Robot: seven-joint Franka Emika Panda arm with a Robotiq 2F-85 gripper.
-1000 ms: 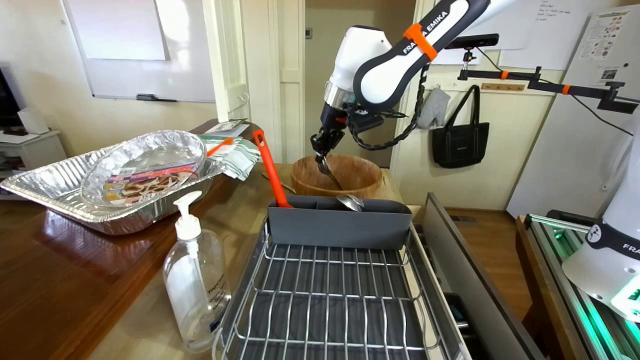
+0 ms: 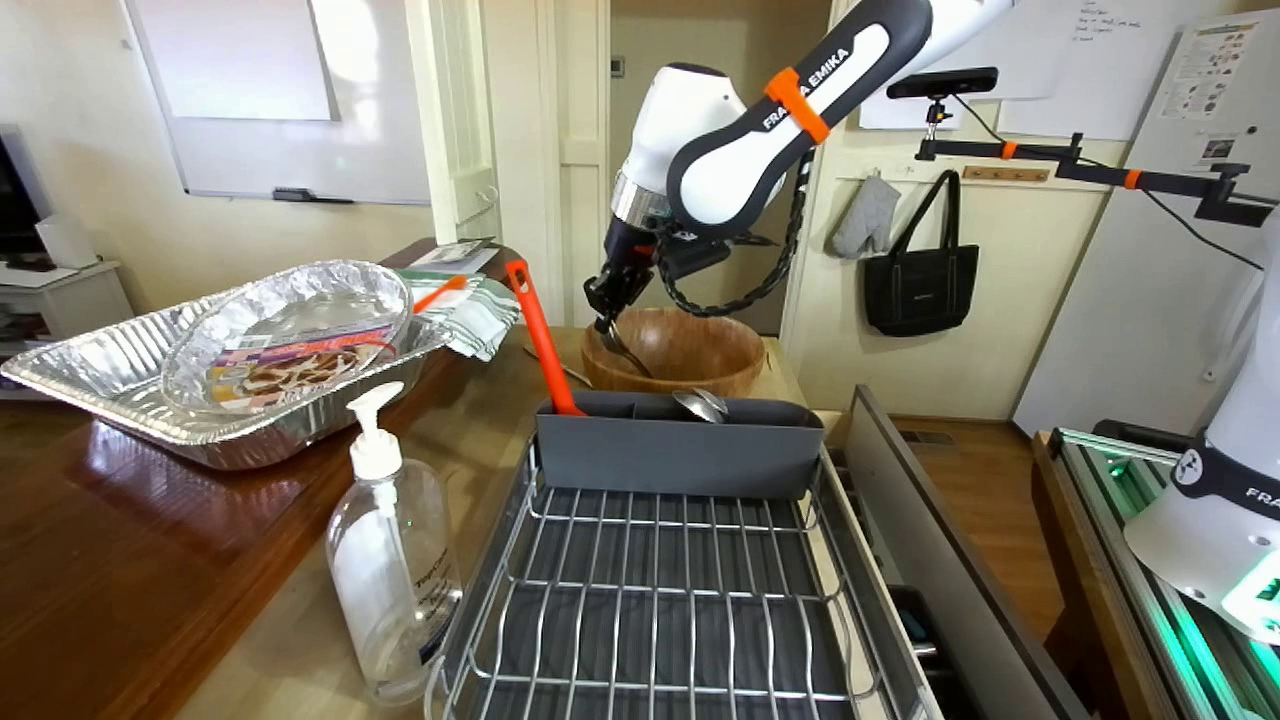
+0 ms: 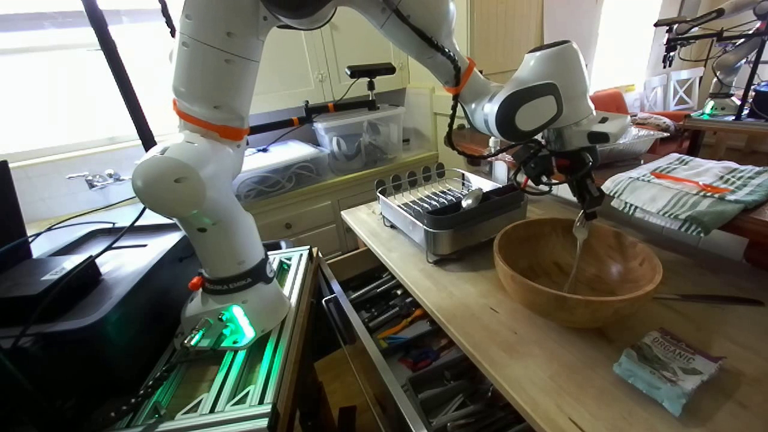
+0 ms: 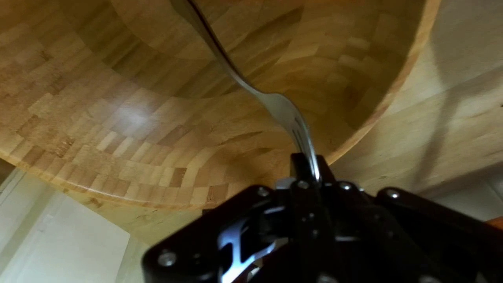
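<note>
A metal fork (image 4: 283,109) is held at its tined end, with my gripper shut on it. In exterior view 2, the fork (image 3: 578,241) slants down into the wooden bowl (image 3: 533,306), its handle reaching toward the bottom. My gripper (image 3: 588,210) is above the bowl's far rim there. Exterior view 1 has the gripper (image 2: 603,322) over the left side of the bowl (image 2: 708,348). Apart from the fork, the visible inside of the bowl is bare; whether the handle end touches the bottom I cannot tell.
A dish rack (image 2: 672,600) with a grey cutlery holder (image 2: 678,454) stands beside the bowl. Elsewhere are a snack packet (image 3: 669,367), an open drawer of utensils (image 3: 403,317), a pump bottle (image 2: 390,576) and a striped towel (image 3: 669,187). A snack packet lies on the counter in front of the bowl.
In exterior view 1, my gripper and the fork have moved left and slightly down, from over the bowl's middle-left to its left rim. The bowl has stayed put.
</note>
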